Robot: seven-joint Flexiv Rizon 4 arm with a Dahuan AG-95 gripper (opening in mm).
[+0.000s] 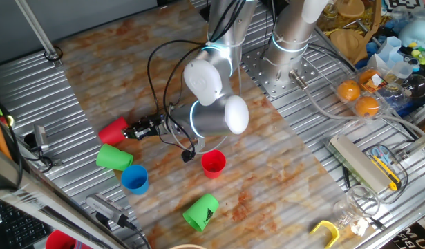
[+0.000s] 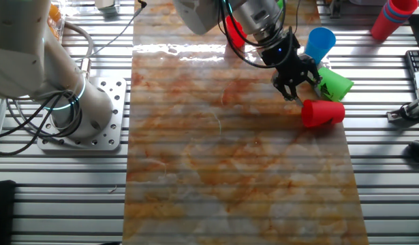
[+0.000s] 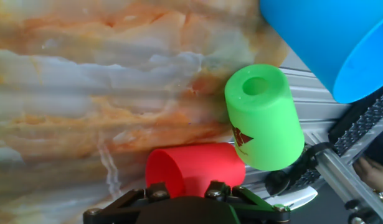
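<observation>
A red cup (image 3: 207,167) lies on its side, its mouth turned toward my gripper. In the wrist view the two fingers stand apart, with the cup's near wall showing beyond and between them. Exterior view 2 shows the gripper (image 2: 307,91) at the mouth end of that red cup (image 2: 323,113); whether a finger touches the rim I cannot tell. Close by lies a green cup (image 3: 264,124) on its side, and next to it is a blue cup (image 3: 331,46).
A second red cup (image 1: 213,164) stands near the middle of the table, mouth up. Another green cup (image 1: 200,211) lies toward the front. Past the board's left edge are a metal bracket (image 1: 40,137) and a camera (image 1: 107,207). The board's back left area is clear.
</observation>
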